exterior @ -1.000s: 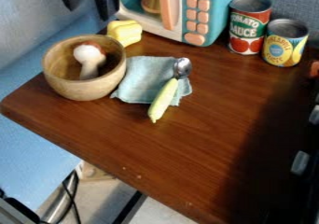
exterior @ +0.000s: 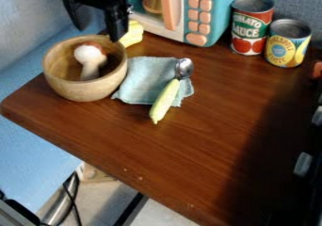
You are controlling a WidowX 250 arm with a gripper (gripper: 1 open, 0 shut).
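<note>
My black gripper (exterior: 111, 23) hangs at the top left, its fingers pointing down over a yellow block (exterior: 130, 36) behind the wooden bowl (exterior: 67, 82); whether it is open or shut is unclear. The bowl holds a pale object with a red-and-white top (exterior: 89, 56). A light teal cloth (exterior: 136, 86) lies right of the bowl, with a spoon (exterior: 184, 68) with a pale yellow handle across it.
A toy microwave (exterior: 201, 27) stands at the back, beside a tomato sauce can (exterior: 249, 32) and a yellow can (exterior: 287, 48). The wooden table's (exterior: 189, 164) front and right middle are clear.
My gripper has moved right and down from the top left edge to over the yellow block, partly covering it.
</note>
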